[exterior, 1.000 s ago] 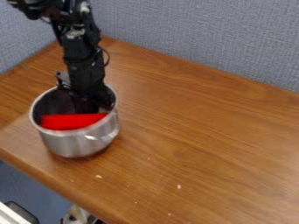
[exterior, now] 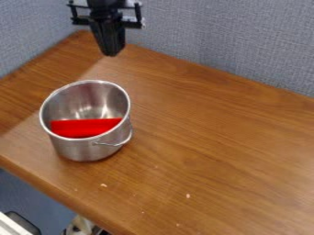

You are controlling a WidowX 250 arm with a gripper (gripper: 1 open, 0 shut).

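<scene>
A shiny steel pot (exterior: 106, 96) with a wire handle stands on the left part of the wooden table, a red object (exterior: 84, 128) lying inside it. My dark gripper (exterior: 110, 48) hangs at the top of the camera view, behind and above the pot and apart from it. It looks shut, with nothing visible between its fingers.
The wooden table (exterior: 221, 156) is bare to the right of the pot and behind it. Grey walls (exterior: 233, 41) line the back and left. The table's left edge runs close by the pot at lower left.
My gripper has risen up out of the pot and moved back, away from it, to the top of the view. The red object stays in the pot.
</scene>
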